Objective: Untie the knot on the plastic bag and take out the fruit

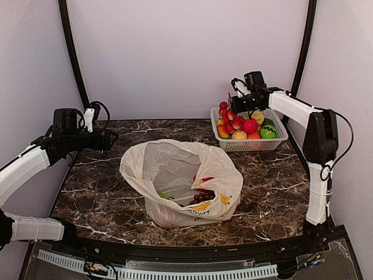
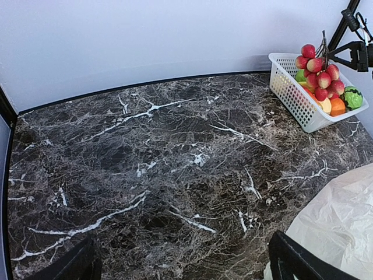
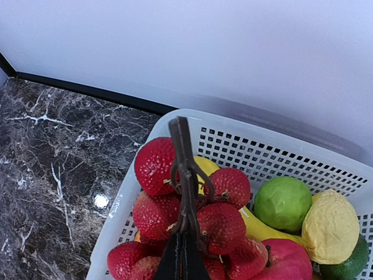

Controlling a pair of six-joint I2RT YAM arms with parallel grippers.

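The white plastic bag (image 1: 137,170) stands wide open at the middle of the table. Dark grapes (image 1: 202,197), something green (image 1: 164,195) and a bit of red show inside it. A bunch of red fruit (image 3: 154,217) hangs by its brown stem from my right gripper, whose fingers are closed on that stem. The bunch is over the left part of the white basket (image 1: 250,146), low among the fruit there; whether it rests on them I cannot tell. My left gripper is open and empty, above the table's left side, away from the bag.
Inside the basket are a green fruit (image 3: 283,203), a pale yellow fruit (image 3: 330,226), a green striped melon (image 1: 268,132) and several others. Bare marble table (image 1: 99,186) lies left of the bag and also behind it. A wall closes off the back.
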